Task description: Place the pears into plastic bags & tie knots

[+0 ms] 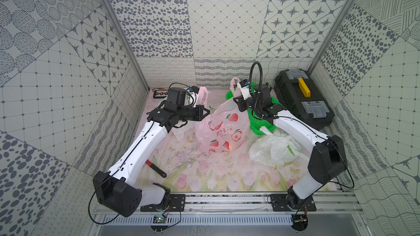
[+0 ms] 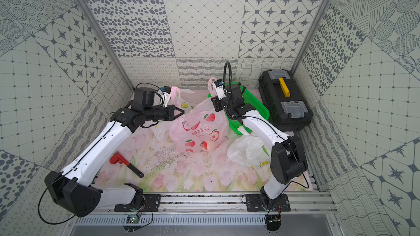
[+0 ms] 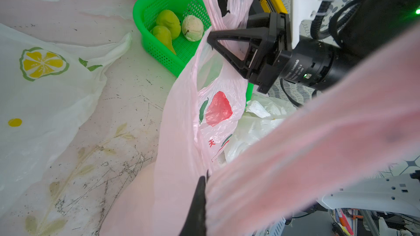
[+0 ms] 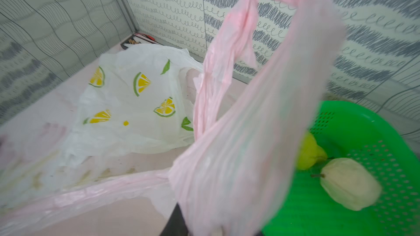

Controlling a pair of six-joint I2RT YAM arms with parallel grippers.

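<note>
A pink plastic bag (image 1: 221,133) with red fruit prints hangs upright between my grippers. My left gripper (image 1: 203,112) is at its left handle, shut on the film. My right gripper (image 1: 237,102) is at the other handle, its fingers around gathered plastic in the left wrist view; whether they are closed on it is unclear. Yellow pears (image 3: 168,21) and a pale round fruit (image 3: 192,27) lie in the green basket (image 3: 144,21) behind.
A lemon-print bag (image 4: 131,100) lies at the back left, a white bag (image 1: 271,148) at the front right. A black toolbox (image 1: 301,96) stands at right; a red wrench (image 2: 126,163) lies at front left.
</note>
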